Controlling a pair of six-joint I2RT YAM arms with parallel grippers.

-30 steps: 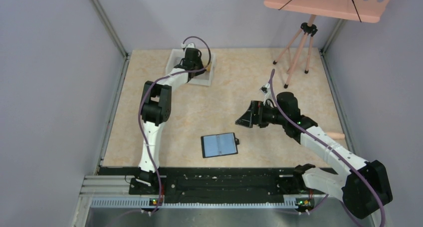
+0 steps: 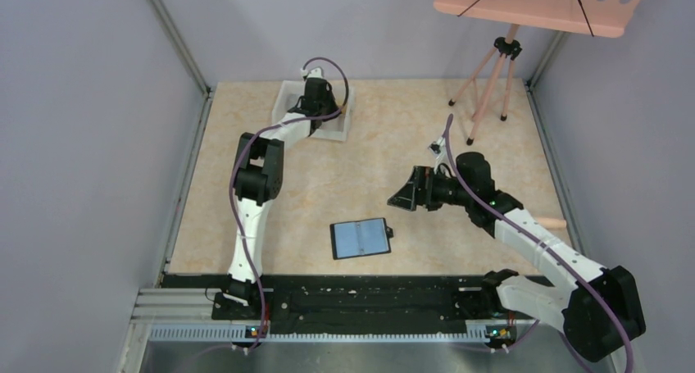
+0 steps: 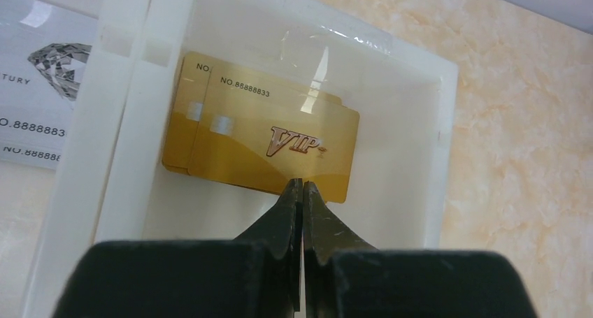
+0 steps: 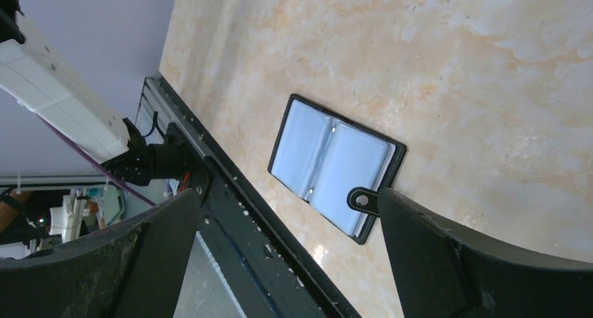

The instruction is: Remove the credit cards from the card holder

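Observation:
The card holder [image 2: 361,238] lies open and flat near the table's front edge, black-rimmed with pale sleeves; no printed card shows in it. In the right wrist view, its snap tab [image 4: 363,200] lies in over one pale sleeve. Two overlapping gold VIP cards [image 3: 245,150] rest in one compartment of a white box [image 3: 412,115]. My left gripper is shut over that compartment, its tips by the cards' lower edge, nothing seen between them; contact cannot be told. Silver cards [image 3: 31,101] with a diamond print lie in the other compartment. My right gripper hangs open, empty, above and right of the holder.
At the back left of the table stands the box, partly covered by my left arm [image 2: 262,168]. A pink tripod [image 2: 496,86] occupies the back right. Clear tabletop [image 2: 369,160] stretches between the box, the holder and my right arm.
My left arm has shifted very slightly to the right over the box. The right arm and the holder look unmoved.

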